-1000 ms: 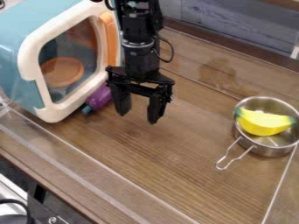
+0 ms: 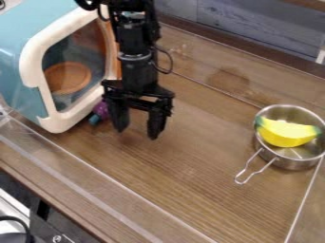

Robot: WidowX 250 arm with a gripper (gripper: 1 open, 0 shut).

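Note:
My black gripper [image 2: 137, 121] hangs low over the wooden table, open, just right of a toy microwave-like box [image 2: 30, 66] with a pale blue body and white door frame. A small purple object [image 2: 102, 108] lies by the box, partly hidden behind the gripper. Inside the box is an orange round piece [image 2: 66, 78]. On the right, a metal strainer [image 2: 295, 157] holds a yellow banana-like item [image 2: 284, 132].
The middle and front of the table [image 2: 172, 190] are clear. A wall stands along the back edge. Dark fittings and a cable sit off the table at the lower left.
The gripper has moved left and slightly toward the front, closer to the purple object, now covering more of it. The strainer and box have not moved.

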